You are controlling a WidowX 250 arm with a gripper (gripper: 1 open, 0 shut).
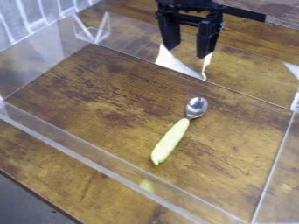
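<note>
My black gripper (190,44) hangs at the top centre, pointing down with its fingers apart and nothing between them, well above and behind the objects on the wooden surface. A spoon with a pale yellow-green handle (170,142) lies at the middle right, its shiny metal bowl (197,107) toward the back.
Clear plastic walls (70,157) border the wooden work area (93,105) on the sides, front and back. The wood left of the spoon is bare. White railing (24,17) shows at the top left.
</note>
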